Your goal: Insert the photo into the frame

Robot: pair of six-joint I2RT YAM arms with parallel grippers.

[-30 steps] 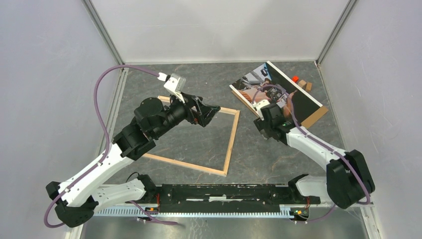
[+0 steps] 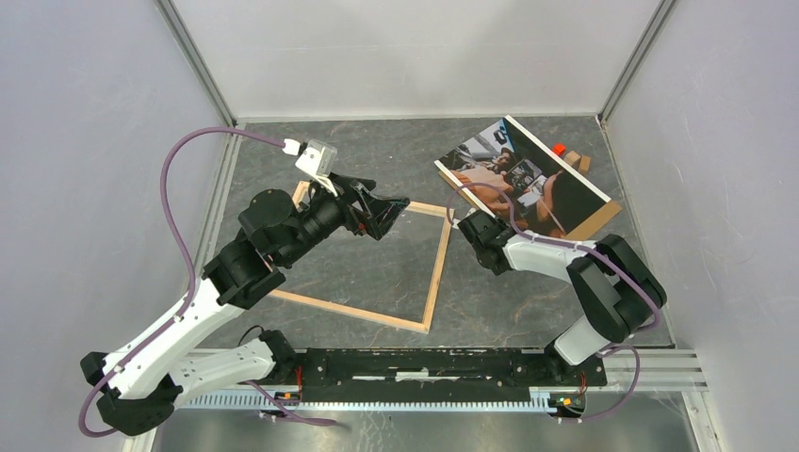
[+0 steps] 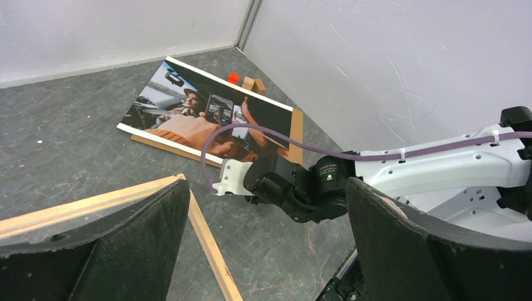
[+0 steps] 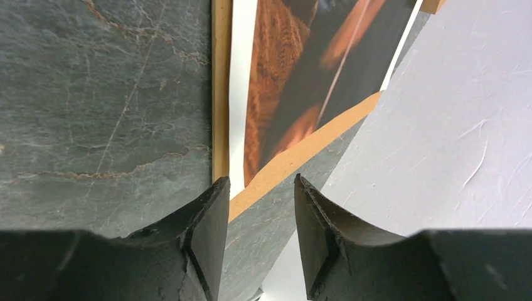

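The photo (image 2: 528, 179), showing hands and a camera with white borders along its long sides, lies tilted at the back right. Under it is a brown board (image 2: 595, 220), sticking out past its right end. The wooden frame (image 2: 436, 273) lies flat at left of centre, partly covered by my left arm. My left gripper hangs above the frame with fingers wide apart, empty. My right gripper is partly open near the corner of photo and board; its fingers (image 4: 210, 235) appear over that corner, and nothing is clamped. Their height above it is unclear.
An orange-red piece (image 2: 559, 149) and small wooden blocks (image 2: 577, 161) sit beside the photo's far edge, near the right wall (image 2: 716, 169). Bare grey floor (image 2: 386, 151) is clear behind the frame and in front of the photo.
My right arm has moved left and slightly toward the front, uncovering more of the photo's near edge. The left arm shifted a little left. Photo and frame have not moved.
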